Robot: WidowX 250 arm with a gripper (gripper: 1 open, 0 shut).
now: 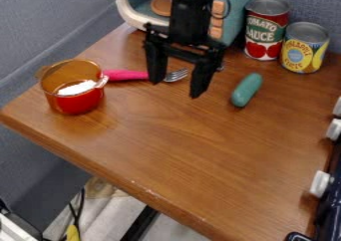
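Observation:
My black gripper (176, 78) hangs over the back middle of the wooden table (180, 160), open, with nothing between its fingers. Behind and below it lies a fork with a pink handle (127, 75) and metal tines. A red pot (75, 101) with something white inside sits at the left. A teal cylindrical object (246, 90) lies right of the gripper.
A tomato can (265, 36) and a yellow can (304, 54) stand at the back right, beside a teal-and-cream appliance (135, 4), partly hidden by my arm. A dark stove-like unit (324, 215) with white knobs lines the right edge. The front middle is clear.

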